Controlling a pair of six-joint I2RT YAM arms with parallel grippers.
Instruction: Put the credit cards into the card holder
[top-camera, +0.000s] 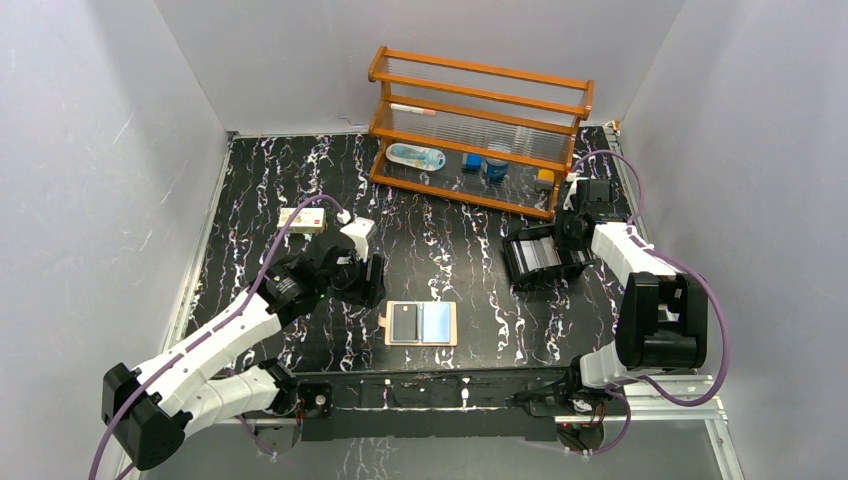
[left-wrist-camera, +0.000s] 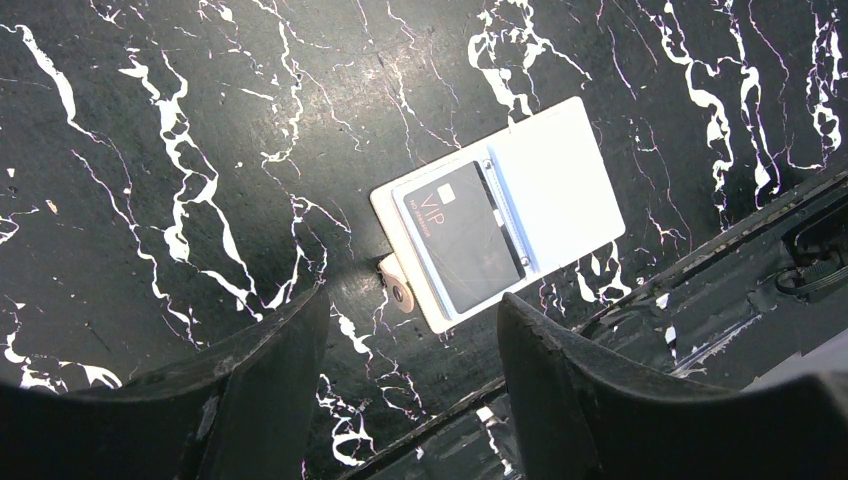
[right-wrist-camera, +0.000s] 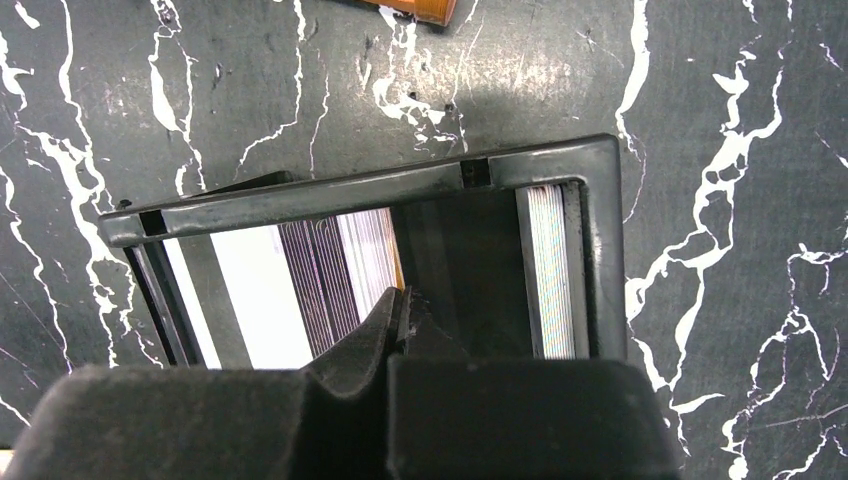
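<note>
In the right wrist view, a black box (right-wrist-camera: 540, 165) holds stacks of cards standing on edge. My right gripper is over the box with its fingertips together and nothing between them. The striped card stack (right-wrist-camera: 368, 258), with a thin orange edge at its right side, stands outside the fingers. The card holder (left-wrist-camera: 555, 175) lies spread flat on the table in the left wrist view; a dark VIP card (left-wrist-camera: 462, 235) fills its left half and the right half is pale and bare. Over the table near the holder, my left gripper stands open and empty.
A wooden rack (top-camera: 480, 135) with several items stands at the back. A small box (top-camera: 302, 220) sits behind the left arm. The table between the holder and the black box is clear.
</note>
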